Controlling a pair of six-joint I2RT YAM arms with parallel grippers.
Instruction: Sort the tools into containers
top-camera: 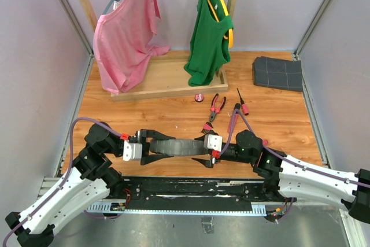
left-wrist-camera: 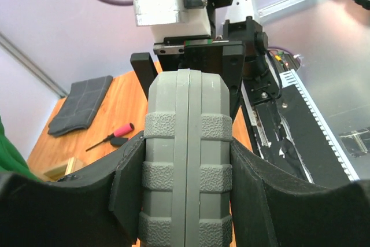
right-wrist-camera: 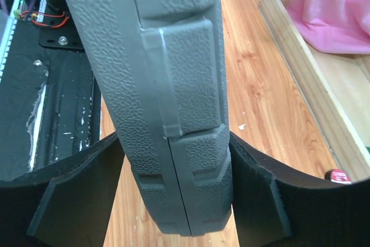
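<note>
A grey ribbed case (top-camera: 181,147) is held level above the front of the table, spanning both arms. My left gripper (top-camera: 171,146) is shut on its left end, and the case (left-wrist-camera: 188,160) fills the space between the fingers in the left wrist view. At the other end my right gripper (top-camera: 196,149) is shut on the case (right-wrist-camera: 173,114), as the right wrist view also shows. On the wood behind lie red-handled pliers (top-camera: 214,111), a screwdriver (top-camera: 244,107) and a red-and-black tool (top-camera: 233,118). A brush-like red tool (top-camera: 207,127) is partly visible.
A small round red item (top-camera: 199,98) sits near the wooden rack base (top-camera: 167,92). Pink (top-camera: 127,39) and green (top-camera: 207,39) garments hang above it. A folded dark cloth (top-camera: 277,73) lies at the back right. Left of the tools the table is clear.
</note>
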